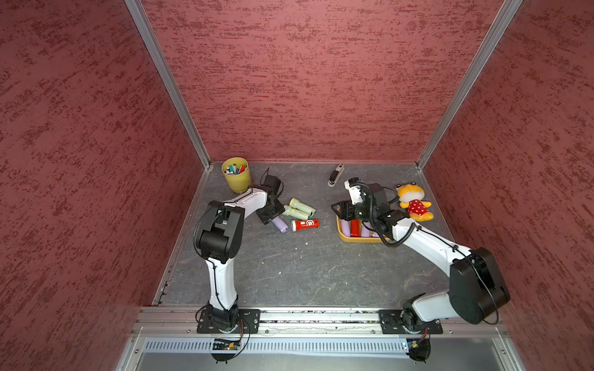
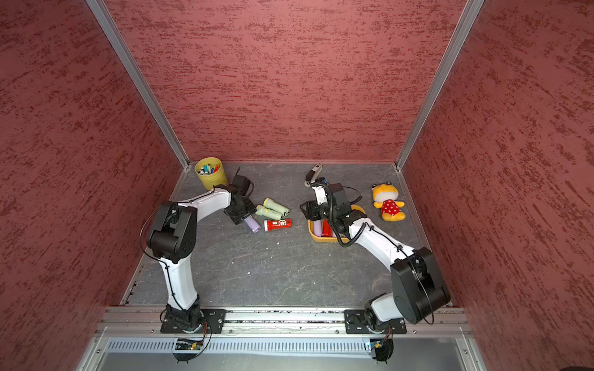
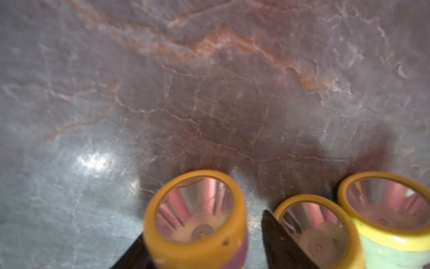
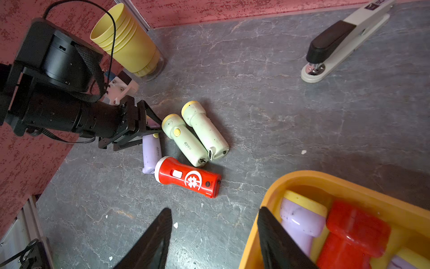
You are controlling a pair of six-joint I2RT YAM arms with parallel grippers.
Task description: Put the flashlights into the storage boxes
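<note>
A purple flashlight (image 1: 280,224) with a yellow rim lies on the table, its head between the parted fingers of my left gripper. In the left wrist view the right finger (image 3: 286,244) stands clear of it, in the gap before a pale green flashlight; the left finger is close against its side. Two green flashlights (image 4: 187,142) lie side by side, and a red flashlight (image 4: 189,177) is just in front. The orange-yellow storage box (image 4: 309,175) holds purple and red flashlights. Over its left edge my right gripper stands open and empty.
A stapler (image 4: 340,40) lies at the back. Yellow stacked cups (image 1: 237,179) with pens stand at the back left, near my left arm. A plush toy (image 1: 415,201) sits right of the box. The front table is free.
</note>
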